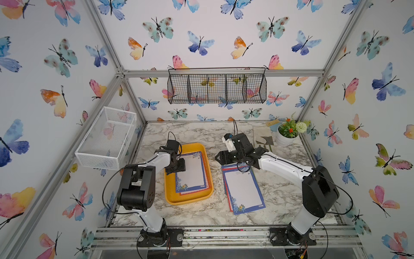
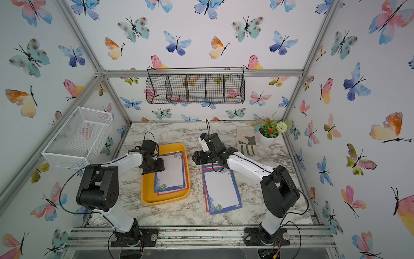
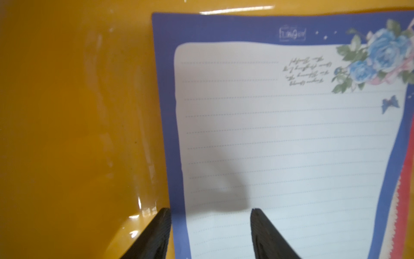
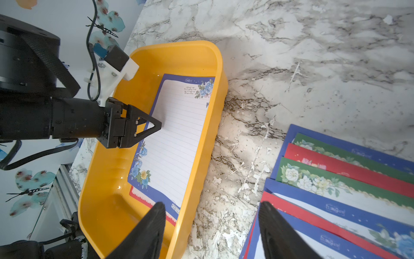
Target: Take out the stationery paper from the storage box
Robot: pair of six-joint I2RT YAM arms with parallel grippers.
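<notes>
A yellow box [image 1: 188,199] holds stationery sheets [image 1: 189,181] with blue and red borders and blue flowers. My left gripper hovers low over the top sheet's left blue border, part open with nothing visible between its fingers. My right gripper hangs open above the table just right of the box's rim, empty. More overlapping sheets [image 1: 241,190] in blue, red and green lie on the table right of the box.
A potted plant [image 1: 286,136] and a grey-beige item [image 1: 261,138] stand at the back right. A wire rack [image 1: 217,88] hangs on the back wall, a white mesh basket [image 1: 103,159] on the left. Marble table is clear behind the box.
</notes>
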